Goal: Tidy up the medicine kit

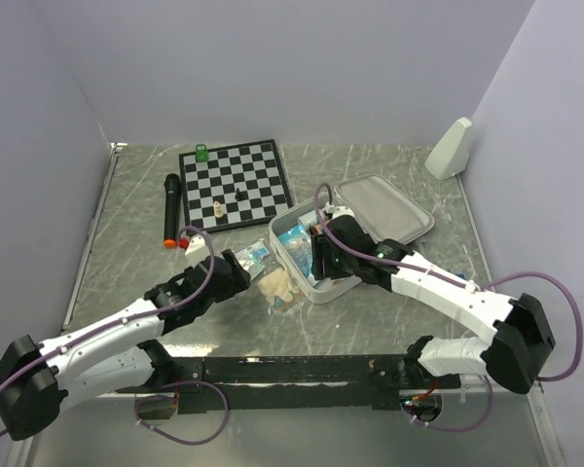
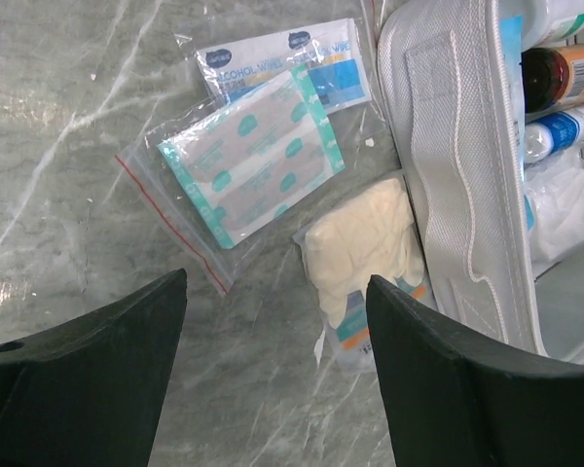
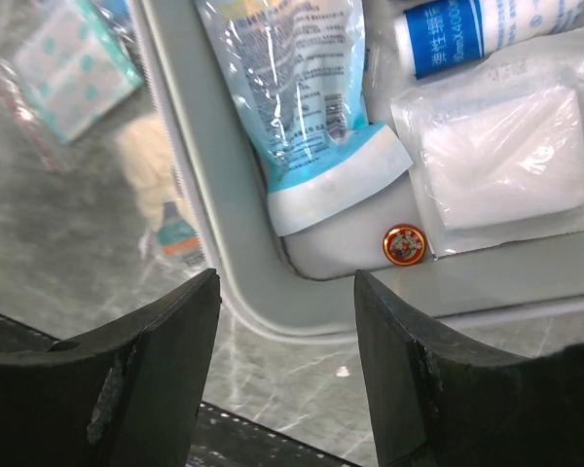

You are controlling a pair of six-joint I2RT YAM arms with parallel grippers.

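The medicine kit (image 1: 326,292) holds a blue-white pouch (image 3: 302,117), bottles (image 2: 555,73), a blue-labelled roll (image 3: 487,24), a padded white packet (image 3: 506,161) and a small red round item (image 3: 405,244). Left of it lie an alcohol wipe packet (image 2: 273,53), a bagged dressing (image 2: 248,161) and a bagged beige glove (image 2: 360,243). My left gripper (image 1: 234,274), fingers parted and empty, hovers over these loose items. My right gripper (image 1: 323,261) hangs above the kit's near left corner, fingers apart with nothing between them.
The grey lid (image 1: 389,199) lies behind the kit. A chessboard (image 1: 263,156), a black microphone (image 1: 172,204) and a white upright object (image 1: 451,149) stand around the back. Bare table is free at the front left and right.
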